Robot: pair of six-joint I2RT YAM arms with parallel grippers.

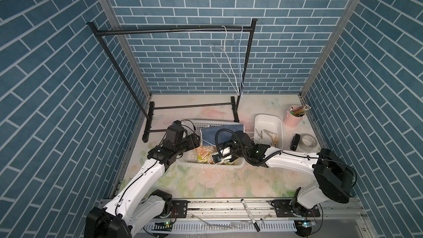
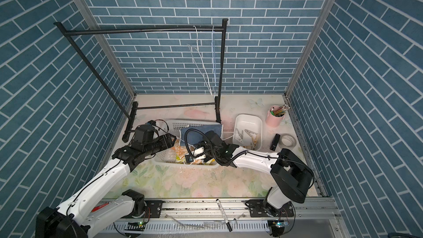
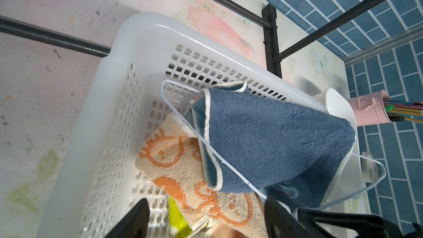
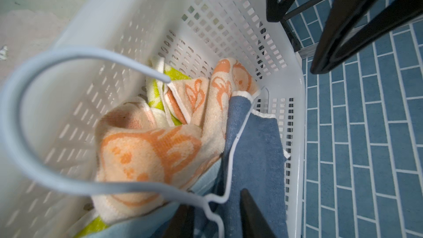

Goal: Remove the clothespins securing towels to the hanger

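In the left wrist view, a blue towel (image 3: 273, 136) lies in a white basket (image 3: 83, 149), with a white wire hanger (image 3: 220, 158) across it. An orange-patterned towel (image 4: 145, 149) is bunched beside it. My right gripper is low over the hanger's neck; its fingers have narrowed but a gap still shows either side of the wire. The hanger's hook (image 4: 26, 167) loops toward the camera. My left gripper stands open at the basket's left end, nothing gripped. Several clothespins (image 1: 269, 137) lie in a white tray (image 1: 268, 118); I see none on the hanger.
A black rack (image 1: 176, 30) rises behind the basket, with spare wire hangers (image 1: 229, 61) on its right side. Right of the tray stand a pink cup (image 1: 291, 118) of pencils, a black object (image 1: 295, 142) and a tape roll (image 1: 308, 141). The front table strip is clear.
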